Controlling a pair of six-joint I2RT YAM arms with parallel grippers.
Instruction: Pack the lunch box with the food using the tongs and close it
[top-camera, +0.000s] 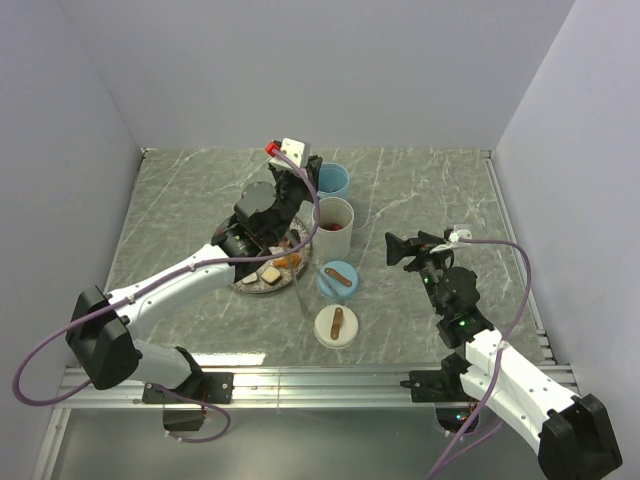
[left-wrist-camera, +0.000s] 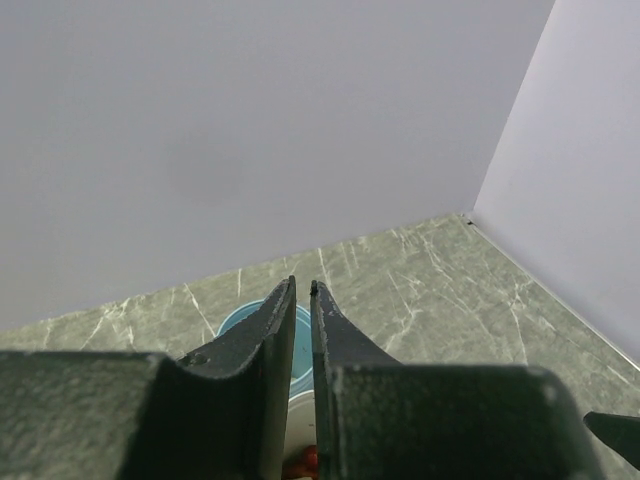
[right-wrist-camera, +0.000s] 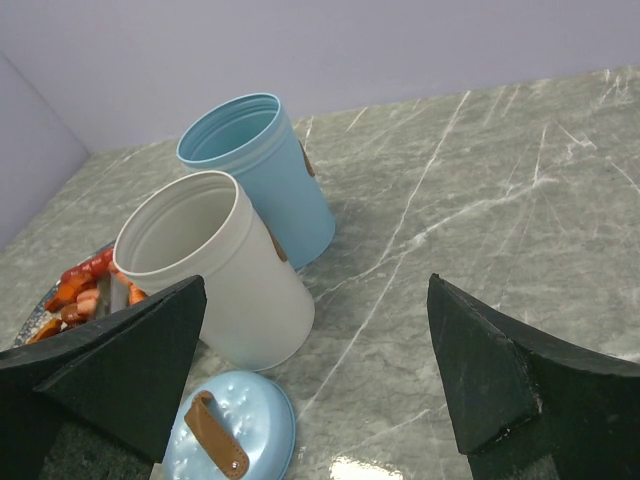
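My left gripper (top-camera: 310, 172) is above the white container (top-camera: 333, 238) and blue container (top-camera: 333, 176). It is shut in the left wrist view (left-wrist-camera: 304, 290); nothing clear shows between its fingers. Red food is inside the white container. The silver tray (top-camera: 258, 284) holds several foods, partly hidden by the left arm. A blue lid (right-wrist-camera: 250, 410) lies before the containers, with a white lid (top-camera: 350, 330) nearer the front. Faint translucent streaks cross near the lids, too unclear to identify. My right gripper (top-camera: 398, 248) stands open and empty, right of the containers.
The marble table (top-camera: 420, 180) is clear at the back right and far left. Walls rise behind and on both sides. A metal rail (top-camera: 300, 385) runs along the front edge.
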